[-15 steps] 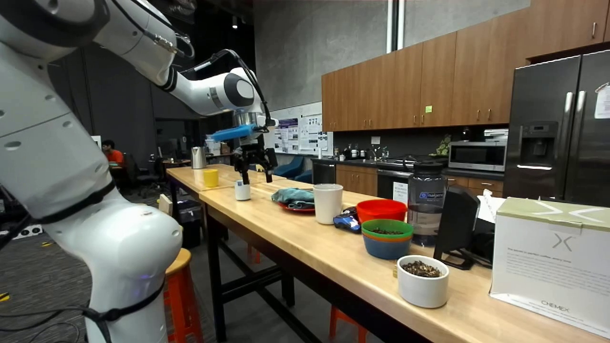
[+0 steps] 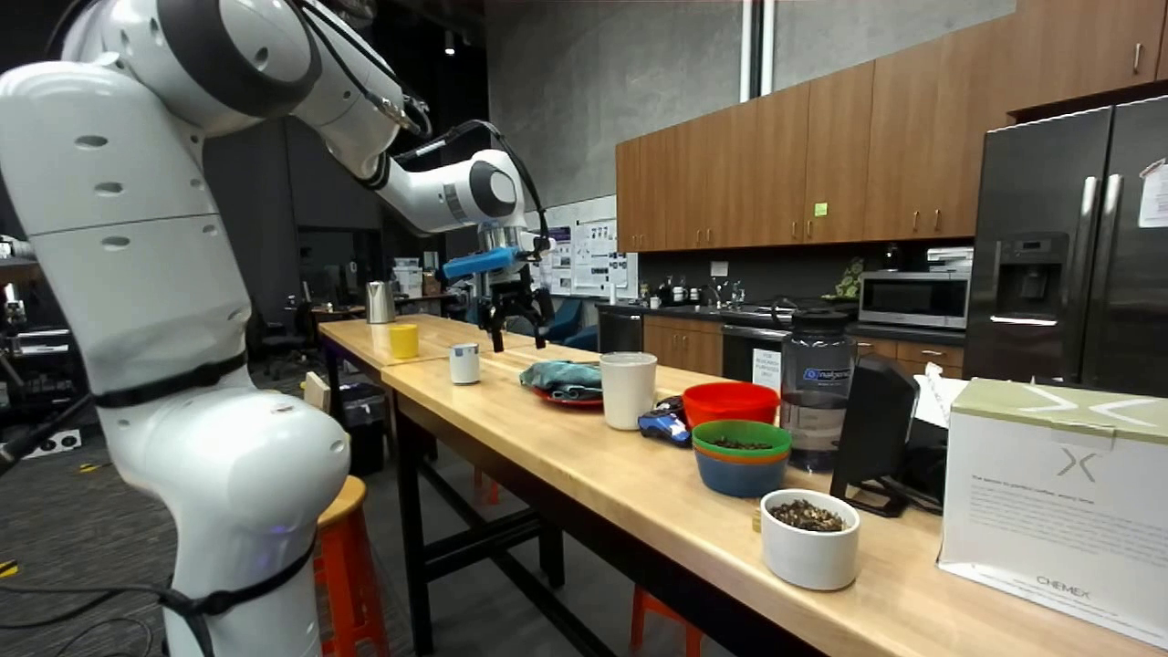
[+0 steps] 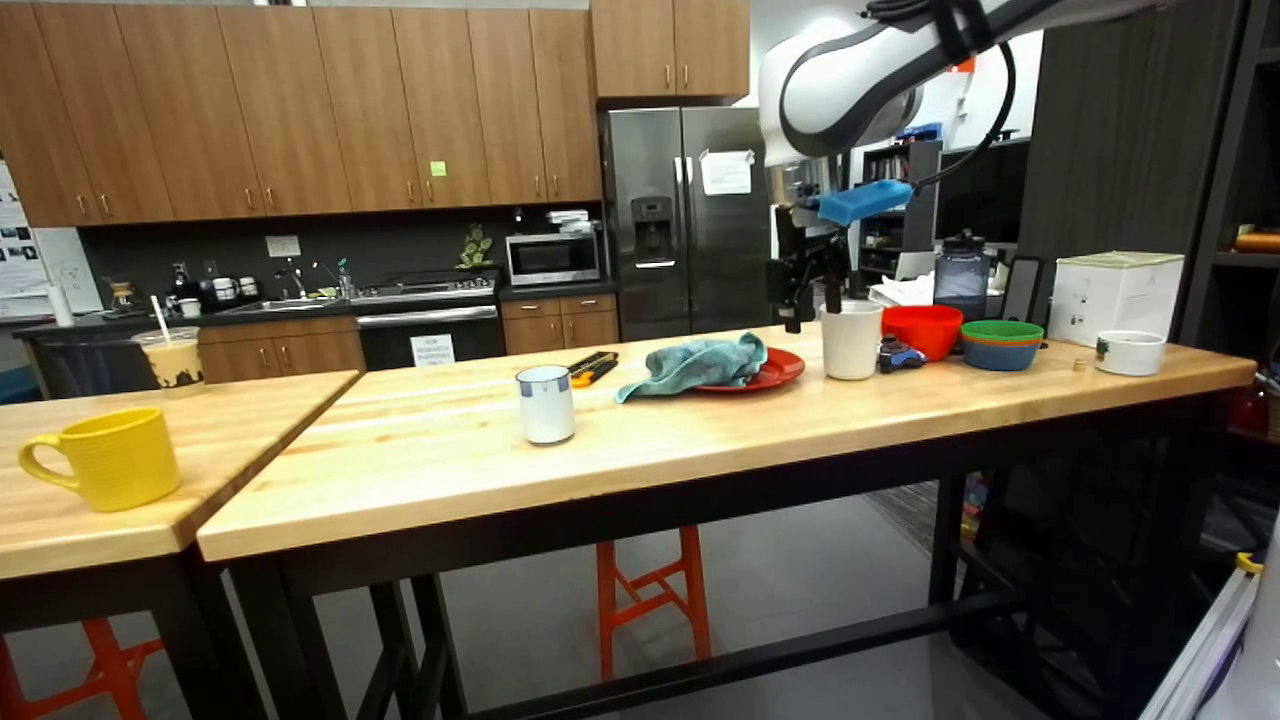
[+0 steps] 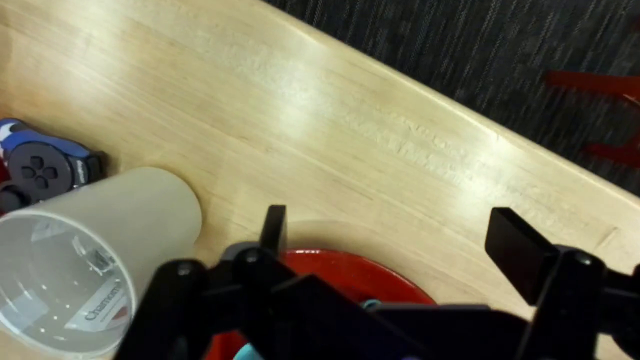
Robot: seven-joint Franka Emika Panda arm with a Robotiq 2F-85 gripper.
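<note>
My gripper stands open with nothing between its fingers, in the air above the table. Below it in the wrist view, part of a red plate (image 4: 342, 273) shows. The teal cloth (image 3: 696, 362) on that plate is mostly hidden by the gripper there. Left of the gripper in the wrist view is a tall white cup (image 4: 135, 207) with a tea packet inside. A blue game controller (image 4: 45, 165) lies beside the cup. On the other side of the cloth, a small white mug (image 3: 546, 406) stands near some orange-and-black tools.
Beyond the controller are a red bowl (image 3: 921, 326), stacked coloured bowls (image 3: 1002, 348), a dark bottle (image 2: 818, 383), a white dish (image 2: 808, 553) and a box (image 2: 1051, 515). A yellow mug (image 3: 120, 462) sits on the adjoining table. Bare wood lies around the small mug, except for orange-and-black tools just behind it.
In exterior view 1 the arm and open gripper have shifted right, clear of the small white mug they overlapped before. The objects on the table look unmoved.
</note>
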